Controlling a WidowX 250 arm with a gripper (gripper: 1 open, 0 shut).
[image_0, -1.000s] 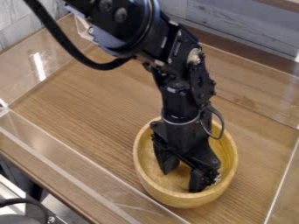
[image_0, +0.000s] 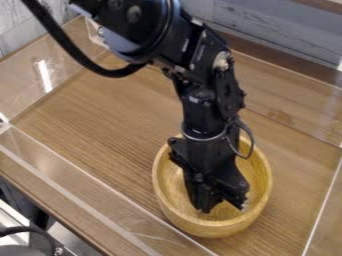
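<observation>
A yellow oval bowl (image_0: 181, 210) sits on the wooden table near the front right. My black gripper (image_0: 214, 195) reaches down into it from above, its lower end over the bowl's interior and hiding much of it. I cannot make out whether anything is between the fingers.
The wooden table (image_0: 94, 130) is clear to the left and behind the bowl. Clear strips run along its left and right sides, and a white panelled wall stands at the back.
My gripper's lower end has shifted slightly within the bowl, and its fingers appear drawn closer together than before. The bowl looks about the same.
</observation>
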